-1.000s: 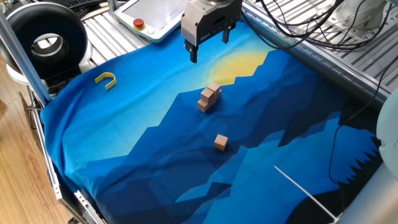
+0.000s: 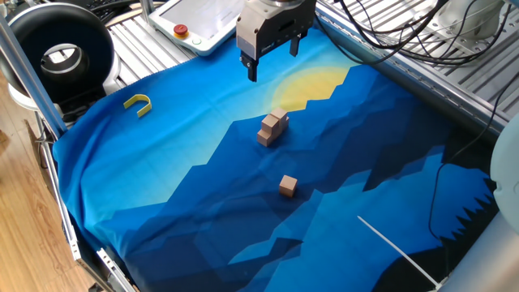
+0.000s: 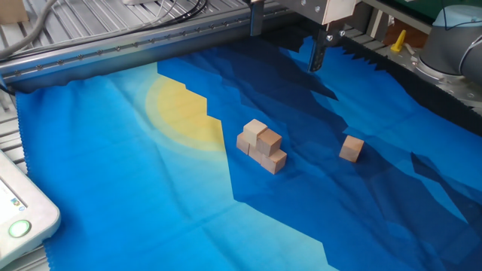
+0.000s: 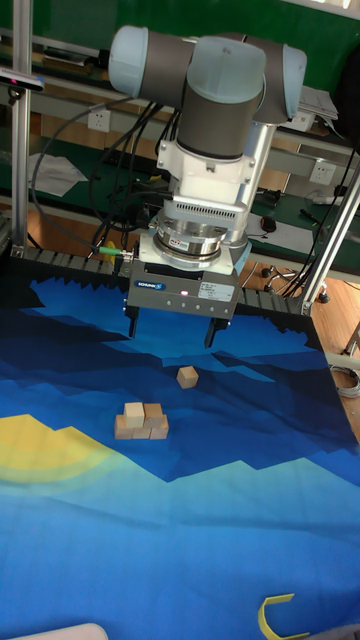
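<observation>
Several wooden cubes form a small stack (image 3: pixel 260 144) on the blue patterned cloth, a lower row with two cubes side by side on top. One of the top cubes is paler (image 4: pixel 133 412) than its neighbour (image 4: pixel 152 411). A single wooden cube (image 2: pixel 288 186) lies apart from the stack, directly on the cloth; it also shows as the lone cube (image 3: pixel 352 148) in the second view. My gripper (image 4: pixel 170 339) hangs above the cloth, clear of all the cubes. Its two fingers (image 2: pixel 252 71) are wide apart with nothing between them.
A yellow hooked piece (image 2: pixel 139 105) lies near the cloth's edge. The teach pendant with its red button (image 2: pixel 180 31) rests on the slatted frame outside the cloth. A thin white rod (image 2: pixel 400 247) is at the opposite side. Bare cloth surrounds the cubes.
</observation>
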